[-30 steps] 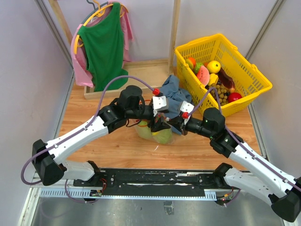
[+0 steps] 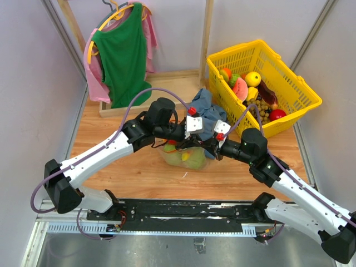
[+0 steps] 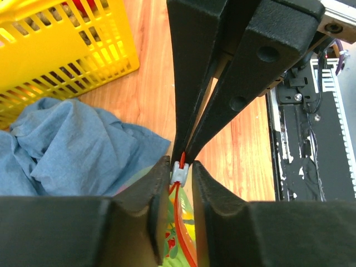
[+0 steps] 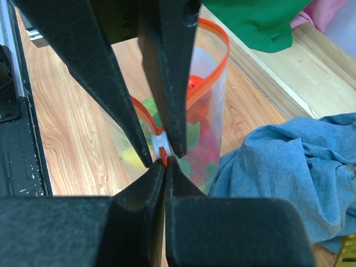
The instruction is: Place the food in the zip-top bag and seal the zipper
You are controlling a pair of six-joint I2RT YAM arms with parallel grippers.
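Note:
The clear zip top bag (image 2: 177, 158), with colourful food inside, stands upright on the table below both arms. Its orange zipper (image 4: 214, 72) carries a small white slider (image 3: 179, 174) near one end. My left gripper is partly open, one finger on either side of that slider, with a gap showing in the right wrist view. Just past the slider, my right gripper is shut on the zipper's orange end. The bag's mouth gapes in the right wrist view behind the left fingers (image 4: 167, 72). From above, the arms hide the zipper's end.
A yellow basket (image 2: 303, 103) of fruit and vegetables stands at the back right. Blue cloth (image 2: 208, 114) lies crumpled between bag and basket. Behind is a wooden rack (image 2: 178, 86) with hanging clothes. Bare table (image 2: 128, 172) shows on both sides of the bag.
Over the last second my left gripper has moved a little to the right and down toward the right gripper. The right arm looks still.

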